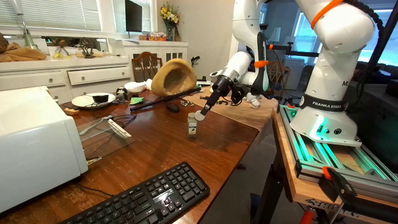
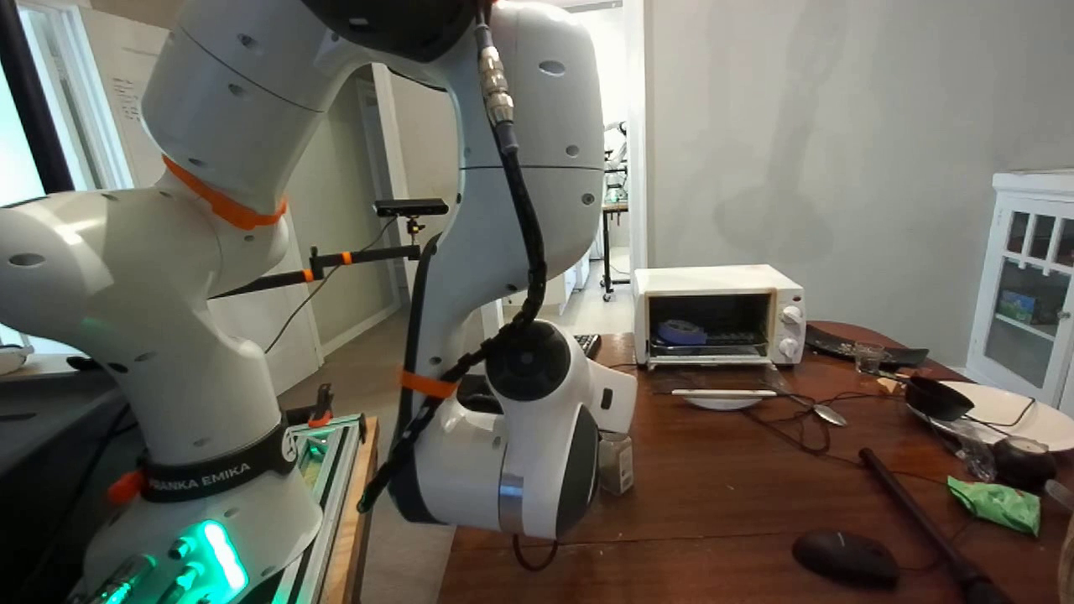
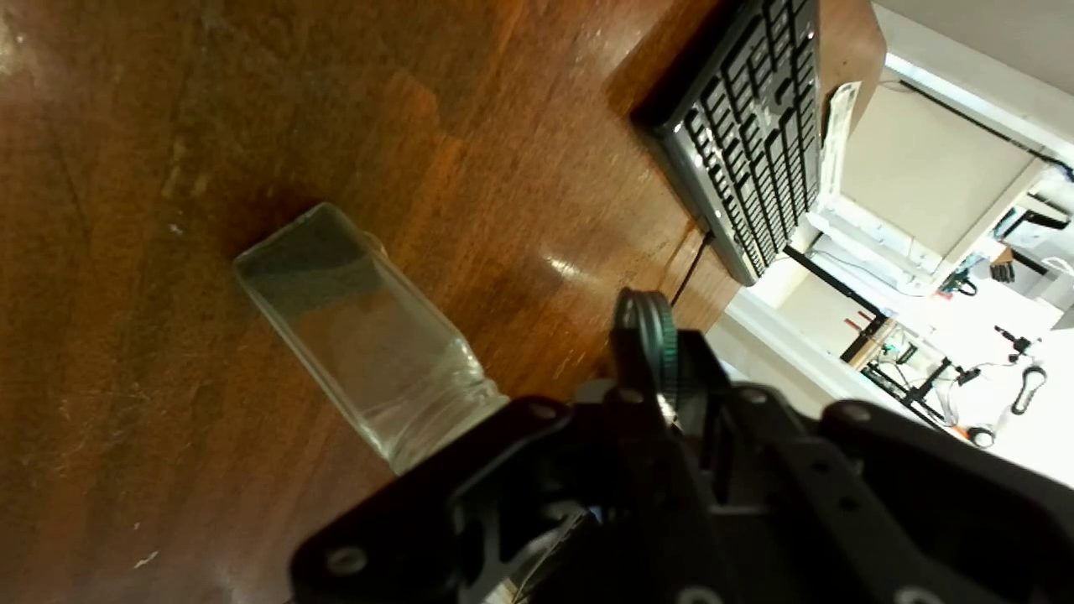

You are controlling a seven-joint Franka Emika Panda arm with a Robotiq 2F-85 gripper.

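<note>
A clear, square-sided jar with a label stands upright on the wooden table, its top part seen beside the lid. In the wrist view the jar looks see-through, and its neck end is partly hidden by the gripper body. My gripper is shut on a round lid, which shows a pale face there, tilted beside the jar's top. From the wrist, the lid appears edge-on with a dark, greenish rim, off the jar's mouth. In exterior view 2 the arm covers the gripper; part of the jar shows.
A black keyboard lies toward the front, with a white toaster oven to its left. Behind the jar are a mouse, a dark rod and a tan hat. Bare tabletop surrounds the jar.
</note>
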